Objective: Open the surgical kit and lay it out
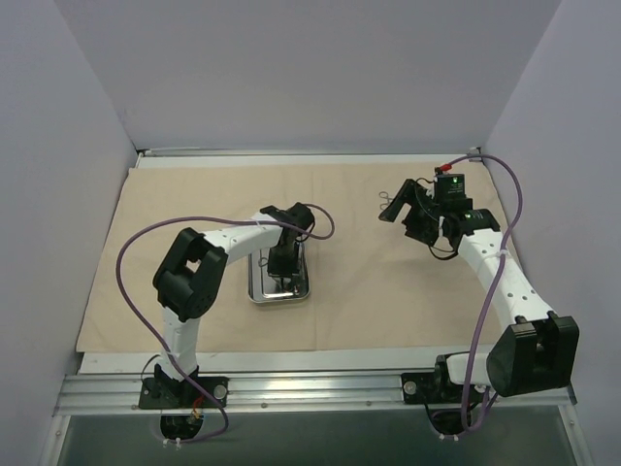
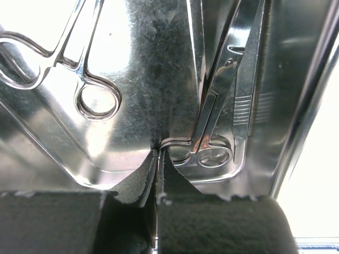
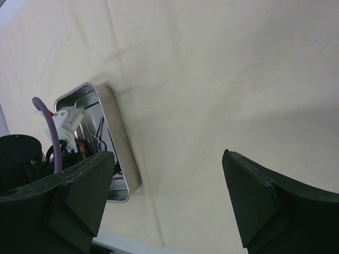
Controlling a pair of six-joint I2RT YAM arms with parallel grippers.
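Observation:
The steel kit tray point(image 1: 255, 291) sits left of centre, mostly under my left arm. In the left wrist view my left gripper is shut down inside it, at the loops of a long scissor-like instrument point(image 2: 222, 79); whether anything is between the tips is unclear. Tweezers point(image 2: 243, 106) lie beside that, and ringed scissors point(image 2: 98, 98) at upper left. My right gripper point(image 1: 398, 209) is open above the right half of the cloth; in the right wrist view nothing is between its fingers. A pair of scissors point(image 1: 384, 199) lies behind it, partly hidden.
The beige cloth point(image 1: 349, 301) is largely bare between the tray and my right arm and on the far left. Grey walls border the back and both sides.

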